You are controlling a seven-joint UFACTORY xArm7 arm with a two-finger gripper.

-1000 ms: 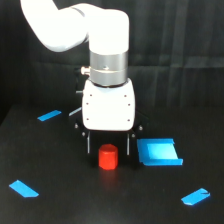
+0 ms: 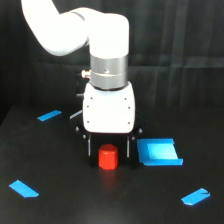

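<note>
A red round object (image 2: pixel 108 160) stands on the dark table. Just over it my white gripper (image 2: pixel 108 154) points straight down. Its thin fingers (image 2: pixel 128 147) are spread wide, one to each side of the red object in the picture. Clear gaps show between both fingers and the red object. How far the fingertips are from it in depth cannot be told from this view.
Right of the gripper lies a blue square piece, perhaps a shallow tray (image 2: pixel 160 152). Blue strips mark the table at the far left (image 2: pixel 50 115), near left (image 2: pixel 24 189) and near right (image 2: pixel 196 197). The table's front is otherwise clear.
My gripper has come down slightly. Its fingers now reach lower beside the red object, which has not visibly moved.
</note>
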